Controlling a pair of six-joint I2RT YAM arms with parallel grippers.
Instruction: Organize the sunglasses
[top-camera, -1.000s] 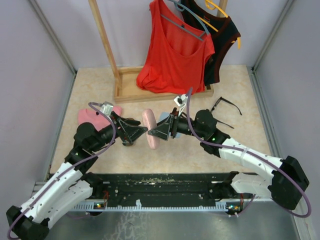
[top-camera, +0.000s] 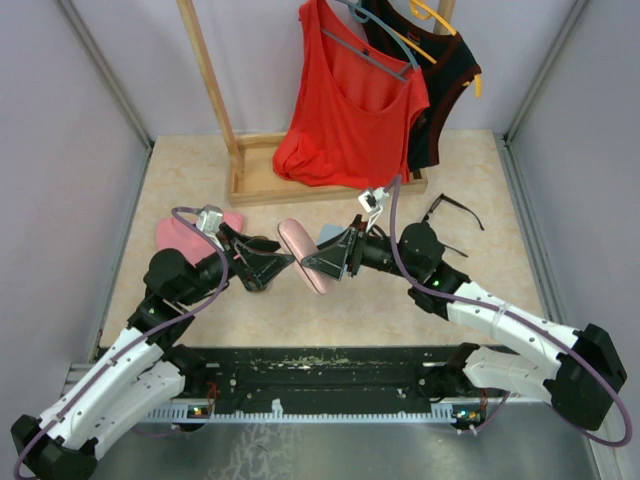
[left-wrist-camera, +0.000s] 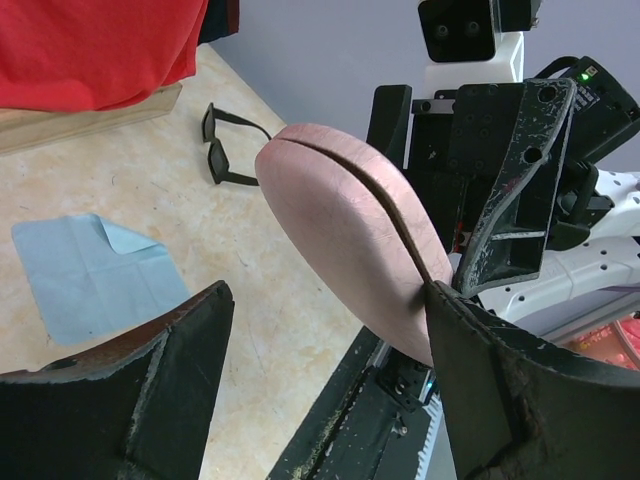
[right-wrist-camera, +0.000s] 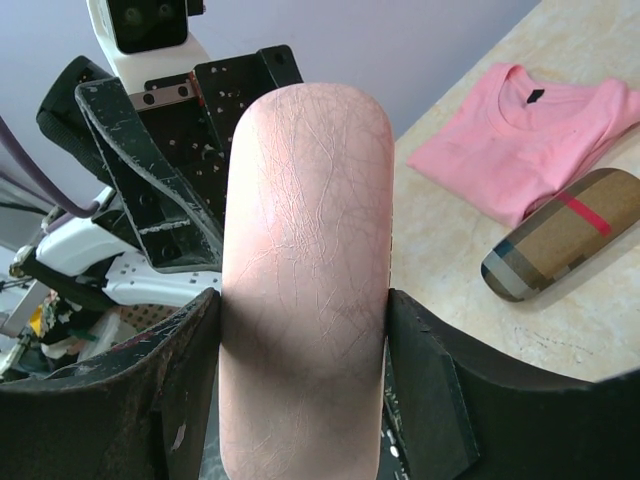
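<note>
The long pink glasses case hangs above the middle of the table, tilted, with my right gripper shut on it. A narrow gap runs along its seam in the left wrist view. My left gripper stands part open at the case's other side; one of its fingertips appears to touch the case near the seam, while the other is well apart from it. Nothing is gripped between the left fingers. Black sunglasses lie on the table at the right, arms spread. The inside of the case is hidden.
A folded pink shirt and a brown checked case lie at the left. A blue cloth lies mid-table. Behind, a wooden rack holds a red top and a black one. The table's front is clear.
The pink case has gone from nearly upright to a clear slant in the top view, its upper end leftward and lower end rightward. The right gripper shifted slightly right; the left barely moved.
</note>
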